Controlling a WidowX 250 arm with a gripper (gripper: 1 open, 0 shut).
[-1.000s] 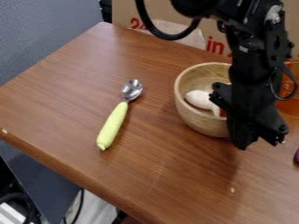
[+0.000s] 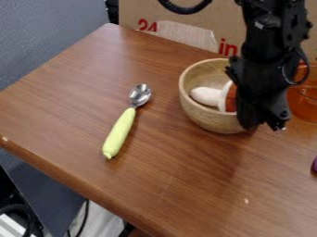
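The black gripper hangs over the right side of a wooden bowl. A white rounded object lies in the bowl, with something red-orange beside it, partly behind the gripper. The fingertips are dark and partly hidden, so their state does not show clearly. A spoon with a pale yellow-green handle lies on the table left of the bowl.
A cardboard box stands at the back. An orange translucent container is at the right, and a small dark purple item sits at the right edge. The table's front and left are mostly clear.
The gripper has risen and shifted slightly back, now over the bowl's right part. The spoon looks essentially unmoved, but the bowl has shifted slightly back.
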